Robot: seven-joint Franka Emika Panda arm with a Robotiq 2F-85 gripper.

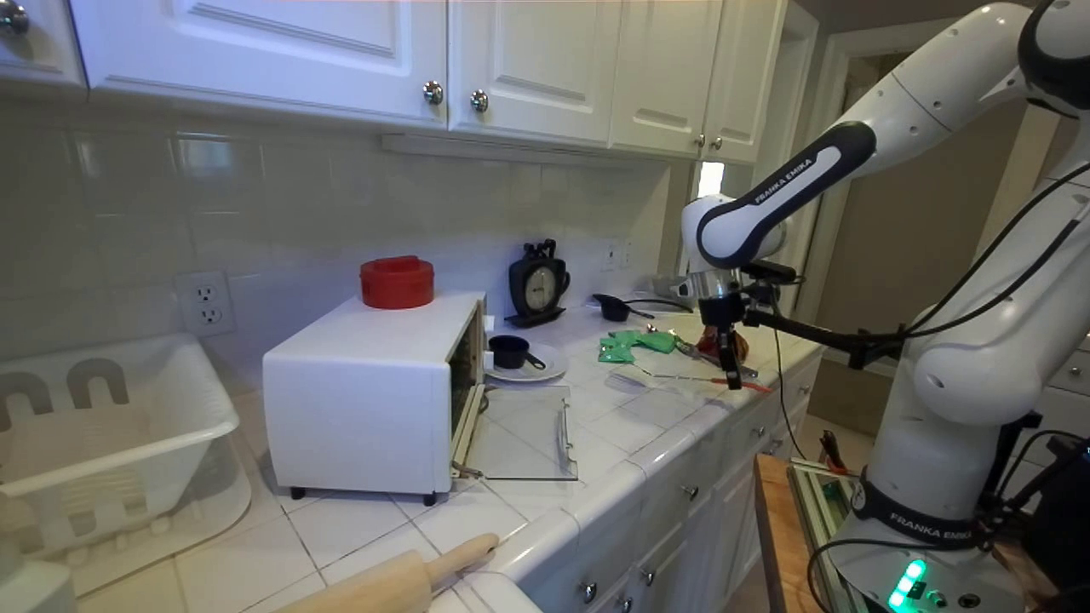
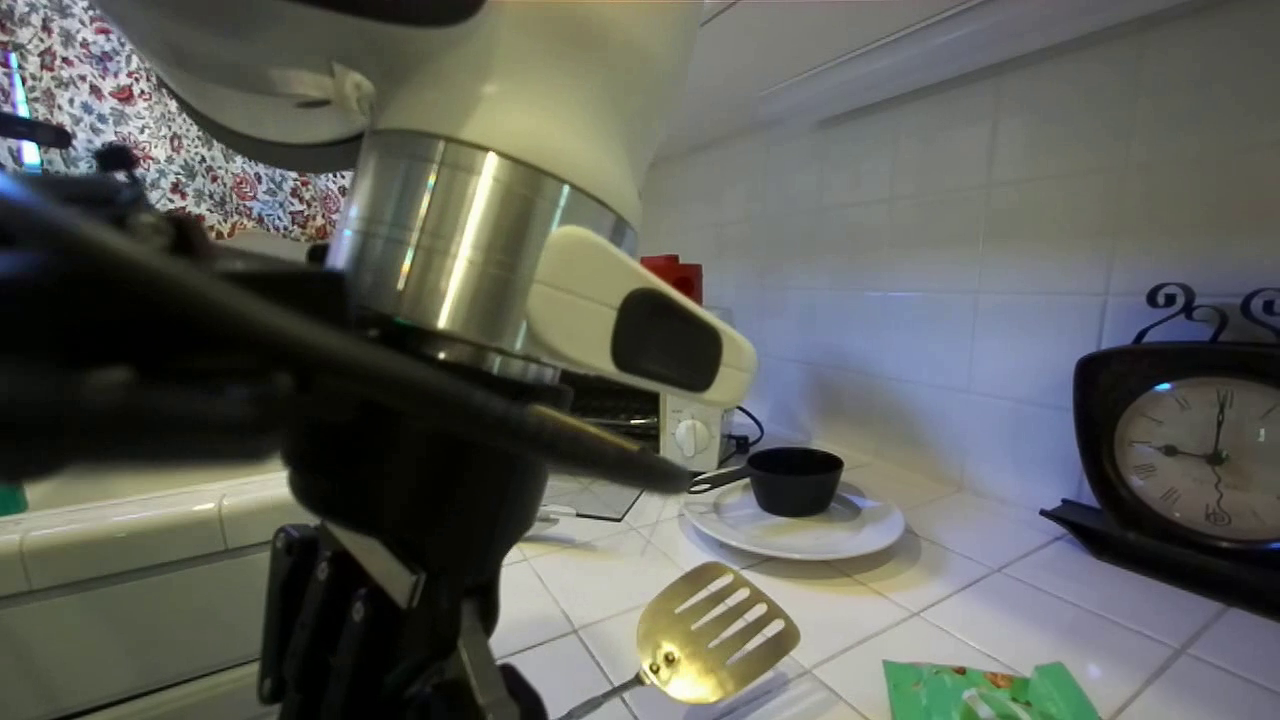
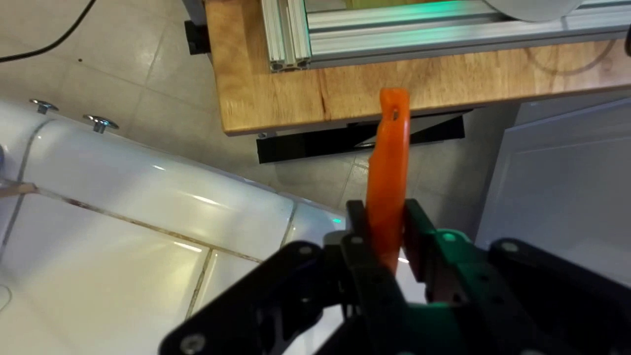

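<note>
In the wrist view my gripper is shut on the orange handle [image 3: 390,154] of a spatula, and the handle's free end sticks out past the fingers. Exterior view 1 has the gripper [image 1: 732,380] over the counter's front edge, with the red-orange handle [image 1: 743,385] crossing its tips. From there the spatula's thin shaft runs left to its blade [image 1: 630,377]. In exterior view 2 the slotted, gold-coloured spatula blade [image 2: 717,632] shows clearly, above the tiles near the plate. The dark arm hides the grip itself there.
A white toaster oven [image 1: 358,403] stands left with its glass door [image 1: 526,434] lowered. Behind the blade are a plate [image 2: 882,534] with a black cup [image 2: 795,480], a black clock [image 1: 538,286] and green packets [image 1: 616,347]. A wooden stand [image 3: 248,100] lies beyond the counter edge.
</note>
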